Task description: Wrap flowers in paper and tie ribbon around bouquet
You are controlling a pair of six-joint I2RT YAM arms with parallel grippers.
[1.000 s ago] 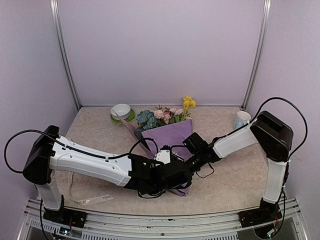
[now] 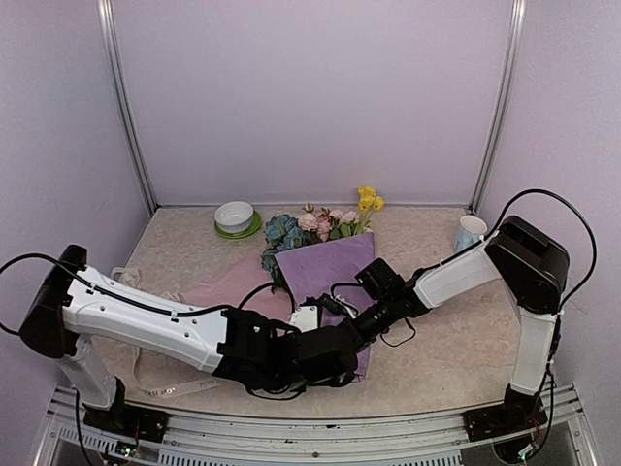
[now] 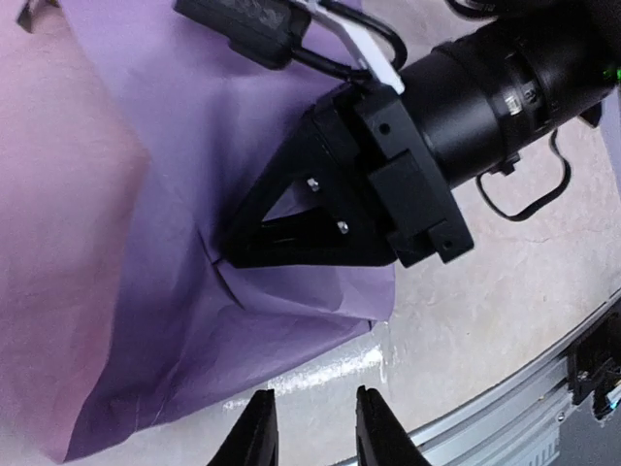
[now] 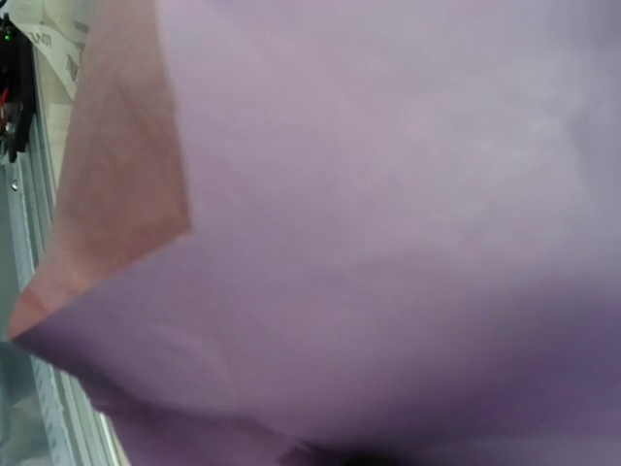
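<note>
The bouquet's pink and teal flowers (image 2: 320, 223) lie at the back on purple wrapping paper (image 2: 320, 260) (image 3: 165, 359) (image 4: 388, 175), with pink paper (image 2: 223, 282) at its left. My left gripper is open and empty above the purple paper's near edge. My right gripper presses into that paper's folded lower part in the left wrist view; whether it holds paper is hidden. Purple paper fills most of the right wrist view. A printed white ribbon (image 2: 184, 388) lies at the front left, partly behind the left arm.
A white bowl on a green plate (image 2: 234, 216) stands at the back left, a light blue mug (image 2: 470, 233) at the back right. Yellow flowers (image 2: 369, 196) are at the back. The right front of the table is clear.
My left arm pulled back left and the pink paper came down flat. The right arm has barely moved.
</note>
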